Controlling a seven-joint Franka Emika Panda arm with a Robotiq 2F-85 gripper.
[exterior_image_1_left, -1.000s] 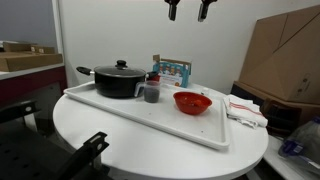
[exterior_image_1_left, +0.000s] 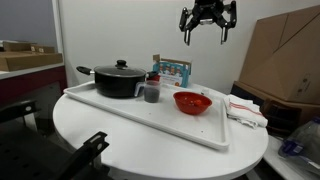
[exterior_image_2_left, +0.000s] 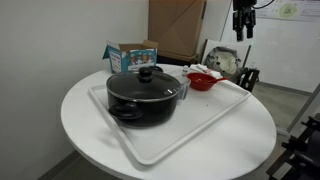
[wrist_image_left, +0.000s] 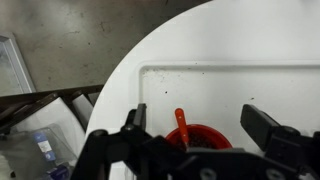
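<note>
My gripper (exterior_image_1_left: 205, 39) hangs open high above the table, with nothing between its fingers. Below it, a red bowl (exterior_image_1_left: 192, 106) rests on the right part of the white tray (exterior_image_1_left: 185, 126). In the wrist view the bowl (wrist_image_left: 208, 133) is partly hidden behind the gripper, and a red handle (wrist_image_left: 181, 124) points up from it between the fingers. A black pot (exterior_image_2_left: 145, 98) with a lid stands on the other side of the tray. Between pot and bowl is a clear cup (exterior_image_1_left: 152, 92) with a grey look.
A blue picture box (exterior_image_1_left: 172, 71) stands behind the tray. A folded white cloth (exterior_image_1_left: 246, 110) with red stripes lies at the table's right. Large brown cardboard boxes (exterior_image_1_left: 283, 55) stand beyond it. The tray's front part is bare.
My gripper has come down and moved to the right in exterior view 1, staying open. The things on the table have not moved.
</note>
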